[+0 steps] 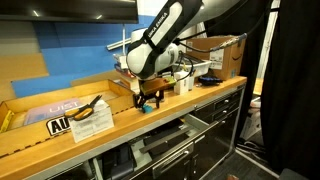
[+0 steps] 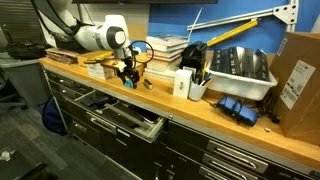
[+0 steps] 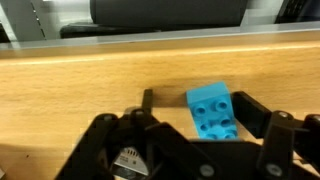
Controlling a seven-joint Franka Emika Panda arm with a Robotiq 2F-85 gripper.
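Observation:
A light blue block with dark round holes lies on the wooden counter, close to its front edge. Over it in the wrist view is my gripper, its fingers well apart. The block sits between them, nearer the right finger and seemingly against or just beside it; a gap of bare wood separates it from the left finger. In the first exterior view the gripper is low at the counter, with the blue block small beneath it. An open drawer juts out below.
To the left on the counter are a white box and orange-handled scissors. Farther along, a white bin and a blue item stand near a cardboard box. The blue item lies in front of the bin.

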